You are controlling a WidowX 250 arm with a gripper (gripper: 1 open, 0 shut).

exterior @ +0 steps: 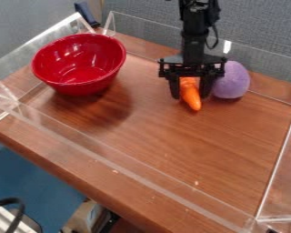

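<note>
My black gripper point(191, 84) is lowered over an orange carrot point(192, 99) on the wooden table, its fingers on either side of the carrot's upper part; whether they grip it is unclear. A purple ball-like object point(231, 82) lies just right of the gripper, partly behind it. A red bowl point(77, 56) stands at the back left.
Clear low walls edge the wooden table point(160, 164), whose front and middle are bare. A grey partition stands behind. Blue floor and some hardware show beyond the lower-left edge.
</note>
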